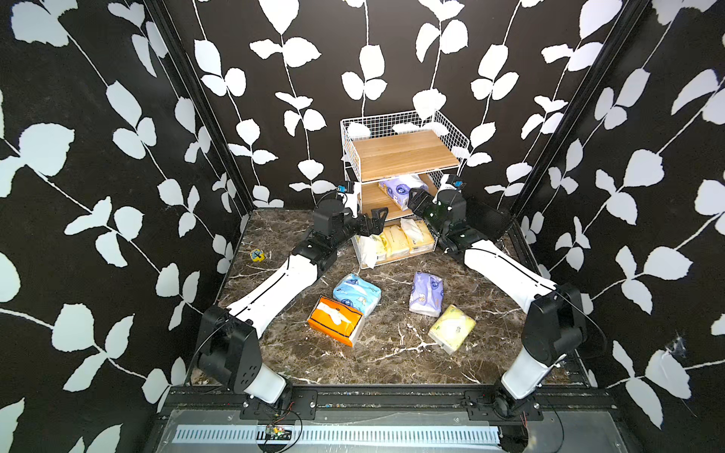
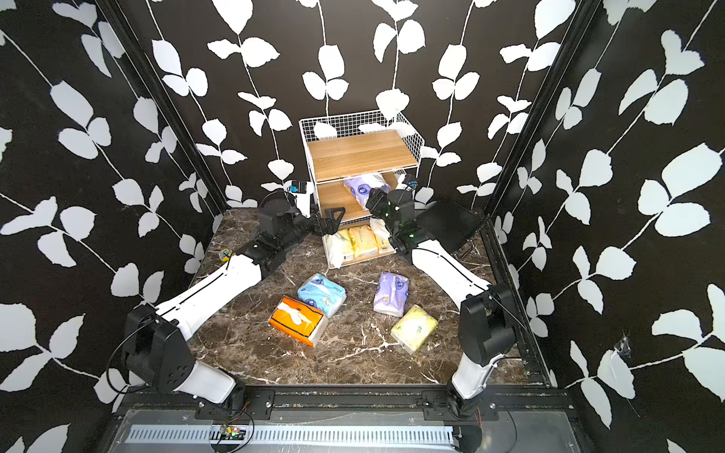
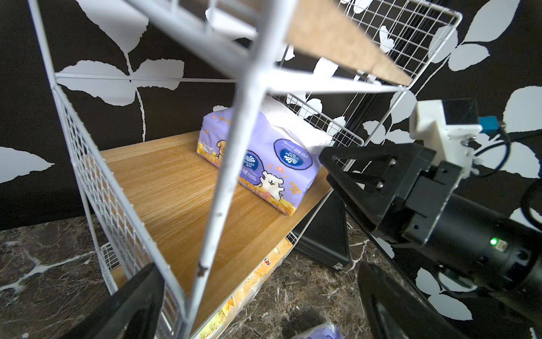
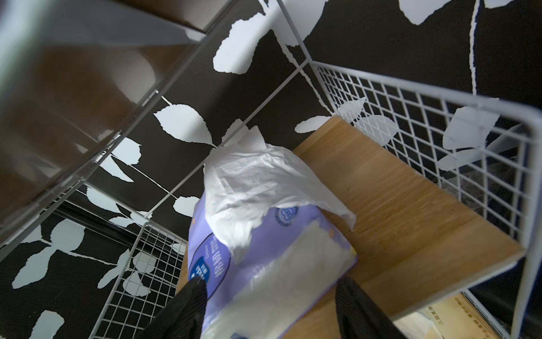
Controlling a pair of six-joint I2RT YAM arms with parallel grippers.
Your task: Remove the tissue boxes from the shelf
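Note:
On the middle board of the white wire shelf (image 1: 362,161) sits a purple tissue pack (image 3: 265,161) with white tissue sticking out of its top. My right gripper is open at the pack's near end, a finger on each side of the purple pack (image 4: 288,271); whether they touch it I cannot tell. My left gripper, open and empty, stands at the shelf's front left post. Yellowish tissue packs (image 1: 398,240) lie on the bottom level. The marble table holds an orange pack (image 1: 334,320), a blue pack (image 1: 357,293), another purple pack (image 1: 426,293) and a yellow pack (image 1: 452,329).
The shelf's top board (image 2: 362,154) is bare. Its wire side (image 4: 429,135) and front post (image 3: 231,169) stand close to my grippers. A black case (image 2: 451,226) lies right of the shelf. Table room is free at the front and left.

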